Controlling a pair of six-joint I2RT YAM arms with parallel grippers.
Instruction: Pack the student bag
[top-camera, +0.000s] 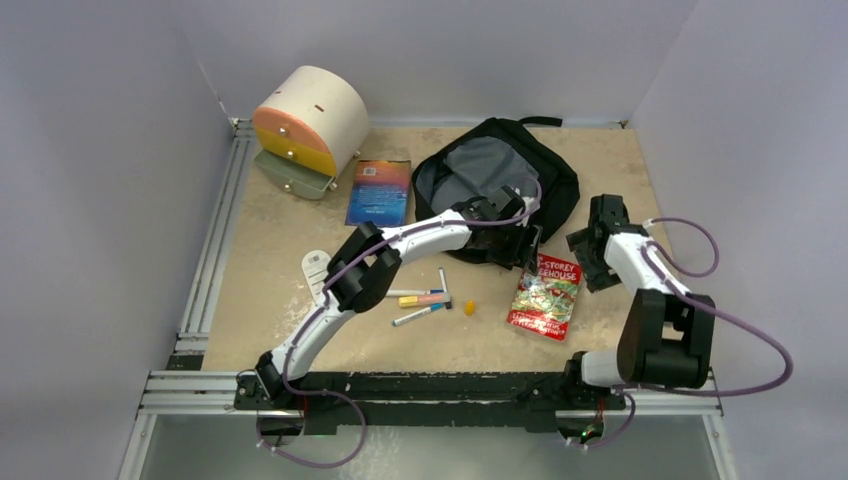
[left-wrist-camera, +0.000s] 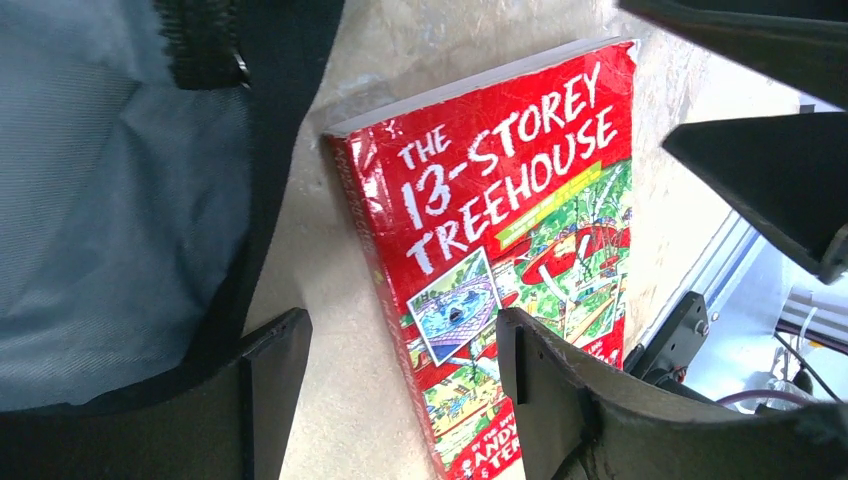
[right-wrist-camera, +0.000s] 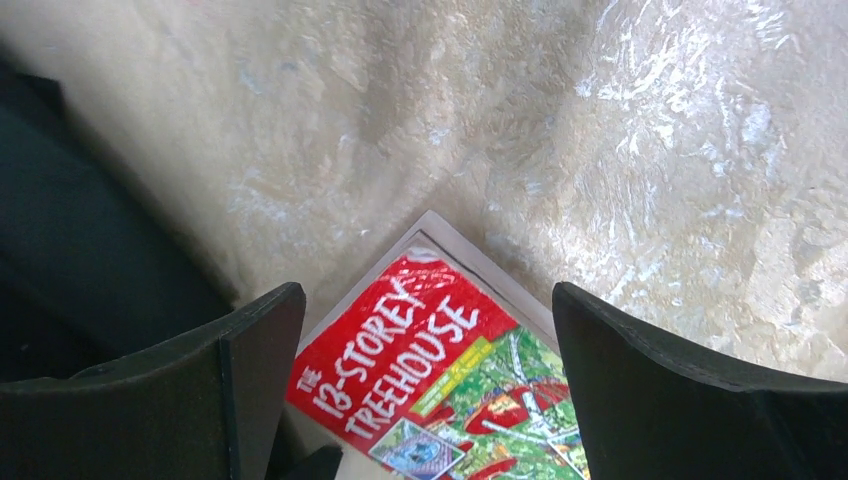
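The red 13-Storey Treehouse book (top-camera: 543, 300) lies flat on the tabletop, its top edge near the black-and-grey backpack (top-camera: 480, 170). My left gripper is over the gap between bag and book, fingers apart, holding nothing; the book (left-wrist-camera: 505, 250) shows beyond them. My right gripper stands open above the book's top end (right-wrist-camera: 420, 360), right of the bag.
A blue-orange book (top-camera: 377, 190) lies left of the bag. Markers (top-camera: 420, 300), a small yellow item (top-camera: 469, 307) and a white object (top-camera: 314, 266) lie in front. A drawer unit (top-camera: 320, 110) stands back left.
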